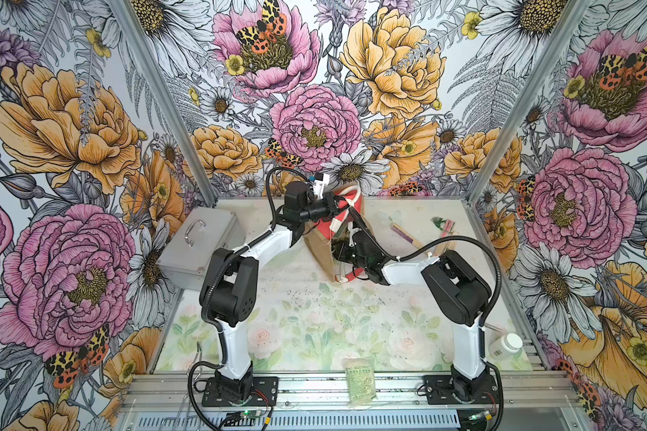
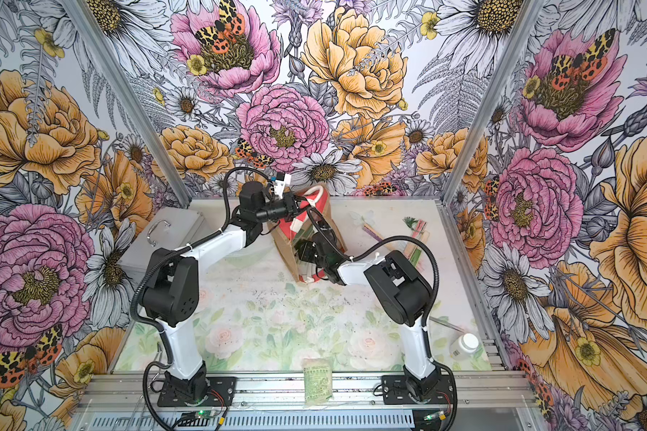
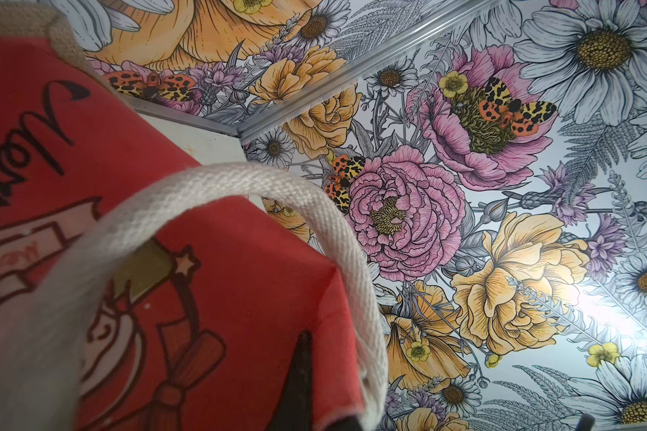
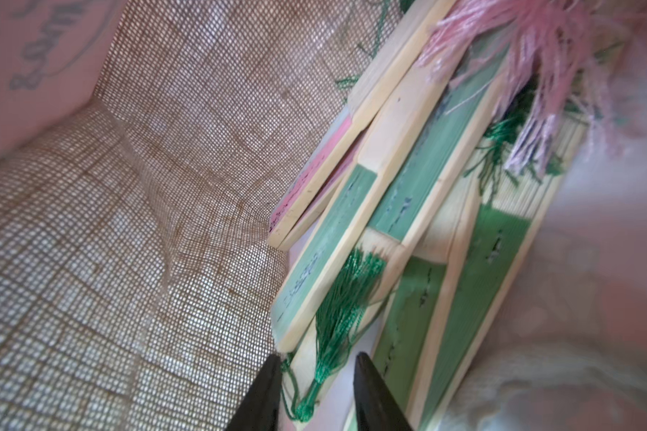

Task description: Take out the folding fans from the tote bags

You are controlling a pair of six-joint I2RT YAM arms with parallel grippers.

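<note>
A red-and-tan tote bag (image 1: 325,251) with a white rope handle (image 3: 294,188) stands at the back middle, its mouth towards my right arm. My left gripper (image 1: 340,207) is shut at its upper edge. In the left wrist view one dark finger (image 3: 296,391) lies across the red cloth; the pinch itself is mostly hidden. Inside the bag, the right wrist view shows several folding fans (image 4: 338,248) with green and pink ends, a green tassel (image 4: 341,309) and a pink tassel (image 4: 539,64). My right gripper is inside the mouth, part open, fingertips just short of the fans.
Several fans (image 1: 407,235) lie on the table right of the bag. A grey metal box (image 1: 194,248) stands at left. Near the front are a white bottle (image 1: 506,346) and a green packet (image 1: 361,383). The table just in front of the bag is clear.
</note>
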